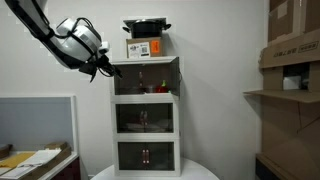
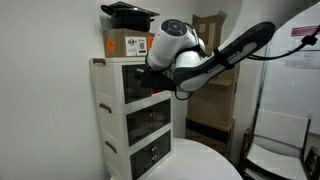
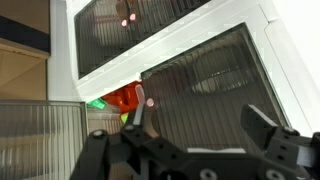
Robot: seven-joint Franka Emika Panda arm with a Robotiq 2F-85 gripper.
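A white cabinet (image 1: 146, 98) with three tiers of dark glass doors stands against the wall. Its top compartment is at least partly open: in the wrist view one ribbed glass door (image 3: 40, 142) stands swung out, while another dark panel (image 3: 210, 92) looks closed. Between them a red item (image 3: 122, 98) shows inside, with something green beside it. My gripper (image 1: 108, 70) is at the upper left of the cabinet, level with the top tier. Its fingers stand wide apart in the wrist view, nothing visible between them.
On top of the cabinet a cardboard box (image 1: 144, 47) carries a black pot (image 1: 149, 28). The white round table (image 2: 205, 164) has bare room around the cabinet's base. Large cardboard boxes (image 1: 290, 125) stand at the right, and papers (image 1: 32, 160) lie at the lower left.
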